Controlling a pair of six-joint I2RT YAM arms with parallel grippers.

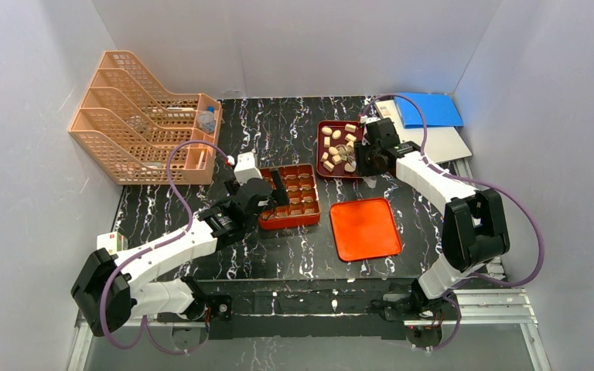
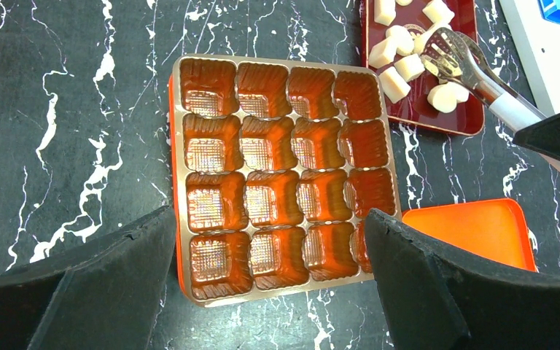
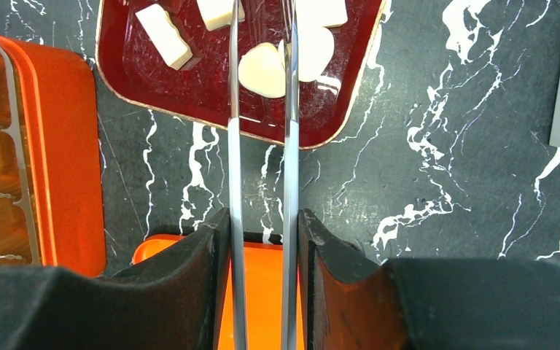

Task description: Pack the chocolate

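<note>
The box (image 2: 180, 240) holds a gold-edged insert (image 2: 268, 164) whose compartments look empty in the left wrist view. Over it, my left gripper stands open, with nothing between its fingers. Several cream-coloured chocolates (image 2: 394, 85) lie in a maroon tray (image 2: 469, 122) at the back. Metal tongs (image 2: 474, 69) reach over that tray from the right. Their two arms run between the pads of my right gripper, which holds them. In the right wrist view the tongs' arms lie over two round chocolates (image 3: 264, 71); the tips are out of that view.
An orange lid (image 1: 365, 230) lies in front of the maroon tray. A blue folder (image 1: 431, 110) on a white board is at the back right. At the back left stands a peach rack (image 1: 135, 127). Bare marbled table shows between box and lid.
</note>
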